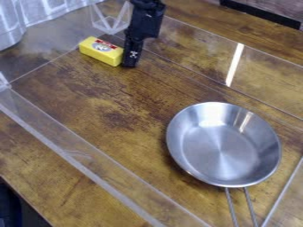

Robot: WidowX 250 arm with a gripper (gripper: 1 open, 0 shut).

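A yellow box with a label (101, 51) lies on the wooden surface at the upper left. My black gripper (133, 53) is low at the right end of the box, right beside it or touching it. It looks shut; whether anything is between its fingers is hard to make out at this size.
A steel pan (222, 142) with a wire handle sits at the lower right. Clear plastic edges run around the wooden surface (106, 115). The middle is free. A crumpled pale item (18, 18) is in the top left corner.
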